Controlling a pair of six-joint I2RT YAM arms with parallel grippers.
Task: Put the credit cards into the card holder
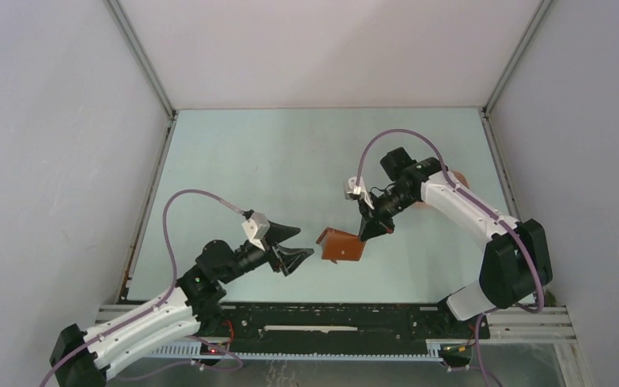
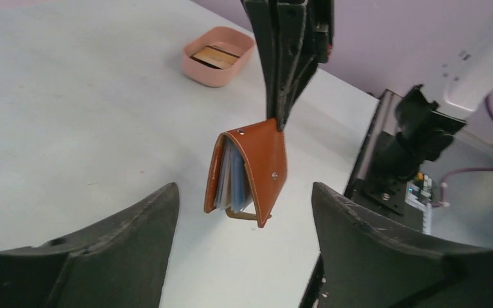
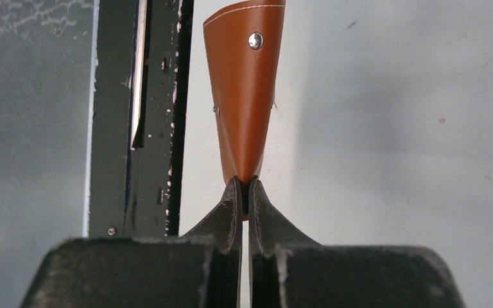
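The brown leather card holder [image 1: 341,245] hangs by one edge from my right gripper, whose fingers are closed together on the leather. In the left wrist view the card holder [image 2: 266,163] is partly spread, with pale and bluish layers between its covers and a small strap at its lower edge. Facing it from the left, my left gripper [image 1: 305,242] has its fingers apart. Nothing is between those fingers; a gap separates them from the holder. A pink basket [image 2: 202,76] at the back right contains a yellowish card-like piece [image 2: 216,56].
The right arm partly covers the basket [image 1: 460,178] in the top view. Bare white table [image 1: 250,161] stretches across the back and left. A dark rail [image 1: 322,314] runs along the front edge.
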